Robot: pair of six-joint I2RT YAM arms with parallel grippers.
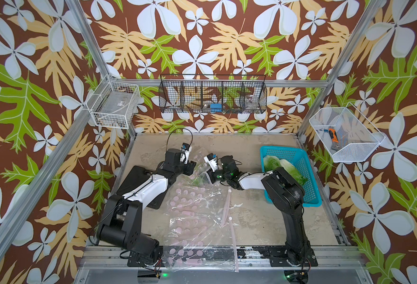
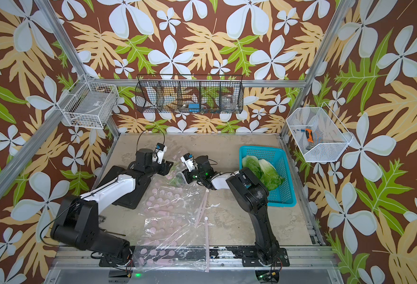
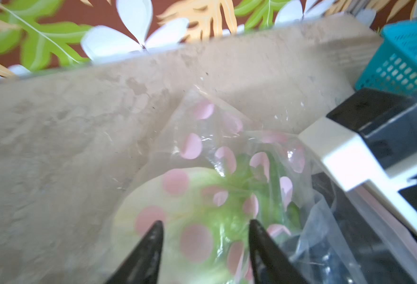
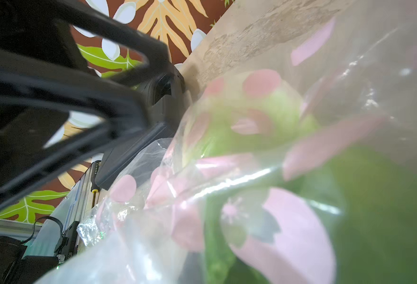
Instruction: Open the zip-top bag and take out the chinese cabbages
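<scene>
The clear zip top bag (image 1: 189,213) with pink dots lies over the middle of the table, its front end hanging past the edge. A green Chinese cabbage (image 3: 232,194) shows through the film at its far end. Over that end my left gripper is part open, its two fingertips apart above the covered cabbage. From the right, my right gripper (image 1: 209,176) is shut at the bag; its fingertips are hidden, and film with the cabbage (image 4: 374,213) behind fills much of the right wrist view. More cabbages (image 1: 291,169) lie in the teal basket (image 1: 315,187).
A dark flat board (image 1: 135,177) lies under the left arm. Wire baskets hang around: one white (image 1: 116,105) at left, one black (image 1: 189,94) at back, one white (image 1: 355,135) at right. The table's back strip is bare.
</scene>
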